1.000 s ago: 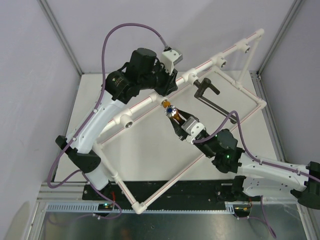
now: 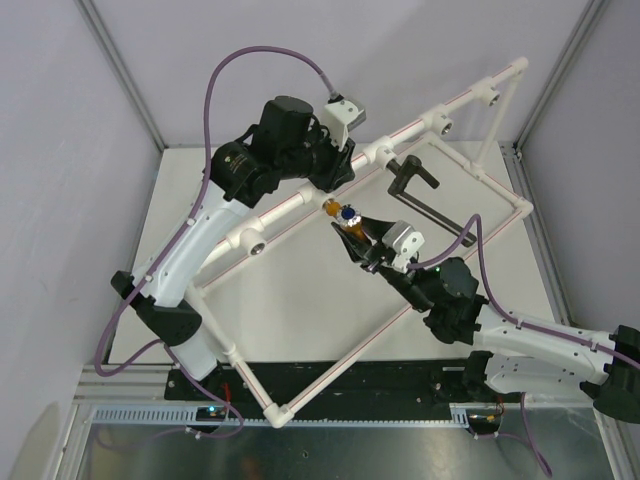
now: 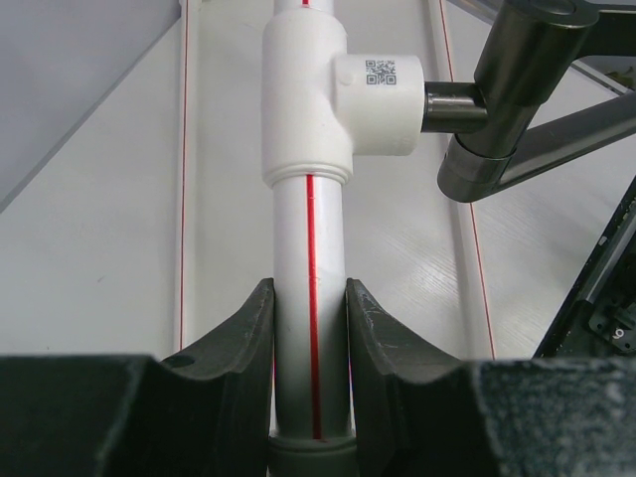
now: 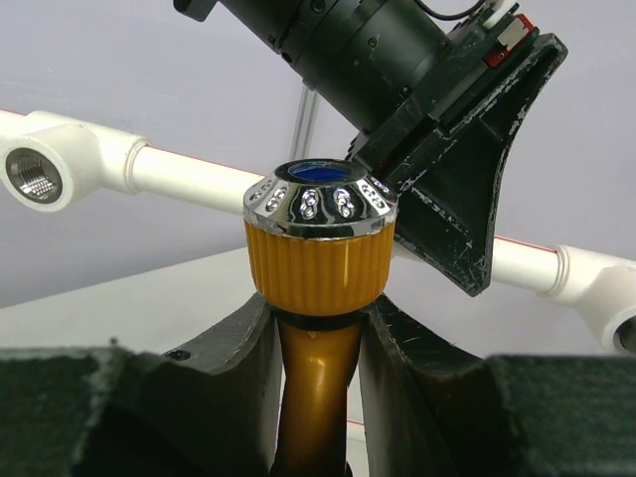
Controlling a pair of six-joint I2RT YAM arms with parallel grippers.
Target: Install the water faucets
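Observation:
My left gripper (image 2: pixel 334 172) is shut on the white upper pipe (image 3: pixel 309 238), beside a tee that holds a dark faucet (image 2: pixel 404 182). My right gripper (image 2: pixel 354 232) has its fingers around an amber faucet body (image 4: pixel 316 380) with a chrome, blue-centred cap (image 4: pixel 320 207); whether they grip it firmly is unclear. The amber faucet is at another of the pipe's tees (image 2: pixel 323 200), just below my left gripper; whether it is seated is hidden.
The white pipe frame has more open threaded tees (image 2: pixel 440 122) along the upper pipe and one (image 2: pixel 252 241) at the lower left. A board (image 2: pixel 300 310) lies beneath.
My right gripper has shifted slightly right and up around the amber faucet, its wrist turning a little. The left arm is still.

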